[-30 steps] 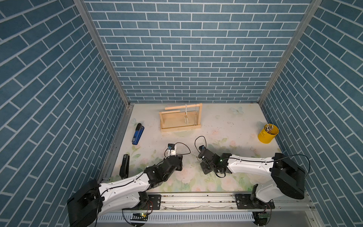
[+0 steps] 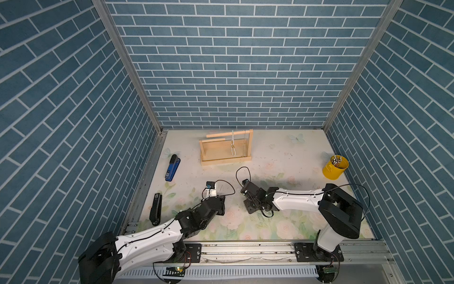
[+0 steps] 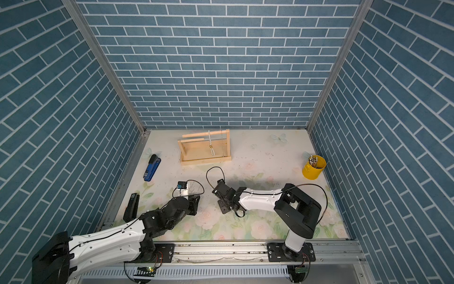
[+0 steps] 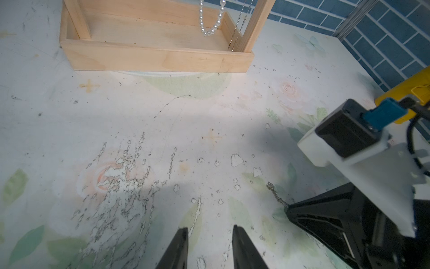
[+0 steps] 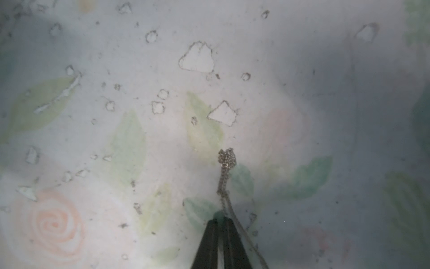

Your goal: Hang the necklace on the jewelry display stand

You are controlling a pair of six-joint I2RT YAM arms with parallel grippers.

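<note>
The wooden jewelry stand (image 2: 227, 161) is at the back of the table. A pearl necklace (image 4: 211, 31) and a thin bead chain (image 4: 239, 24) hang from it. In the right wrist view, a fine metal chain necklace (image 5: 227, 159) with a clumped end lies ahead of my right gripper. Its strands run down to the fingertips, which are nearly together with a narrow slit between them; whether they pinch the chain is unclear. My left gripper stands open, its fingers apart and empty, to the left of the right gripper.
A blue stapler (image 2: 172, 168) and a black object (image 2: 155, 209) lie on the left side. At the right stands a yellow mug (image 2: 333, 169) with items inside. Between the grippers and the stand the table is clear. The two arms are close together.
My right arm has moved left and a little toward the back, nearer the left gripper. The left arm has shifted slightly left. Stand and other objects stay put.
</note>
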